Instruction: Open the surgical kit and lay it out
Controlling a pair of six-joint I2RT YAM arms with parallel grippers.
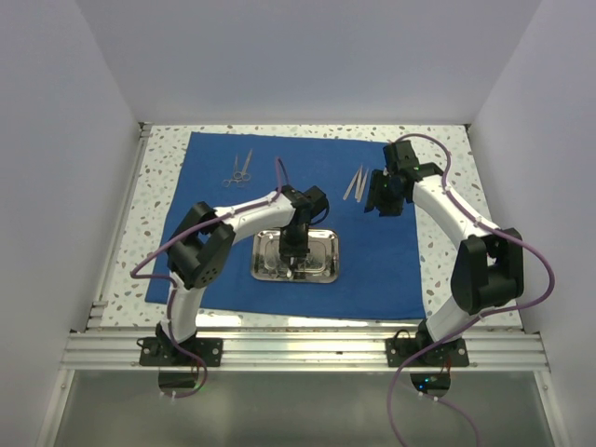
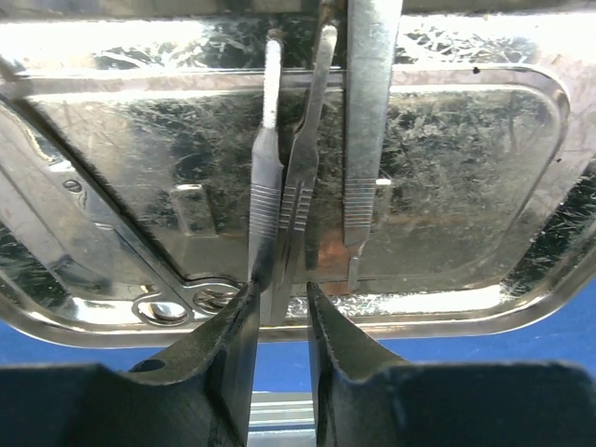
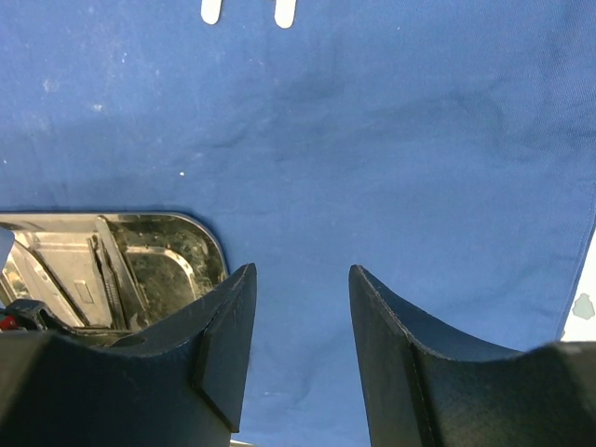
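The metal tray (image 1: 333, 270) sits on the blue cloth, with my left gripper over it. In the left wrist view, tweezers (image 2: 296, 191) lie in the tray beside a flat ridged handle (image 2: 368, 121). Ringed scissors or a clamp (image 2: 160, 310) rest at the tray's lower left. My left gripper stands part open, its fingertips on either side of the tweezers' lower end; whether they touch it, I cannot tell. Over bare cloth, right of the tray, hangs my right gripper, open and empty.
Two ringed instruments (image 1: 238, 175) lie on the cloth at the back left. Slim instruments (image 1: 350, 186) are side by side near my right gripper. Bare cloth (image 1: 372, 270) stretches to the right of the tray.
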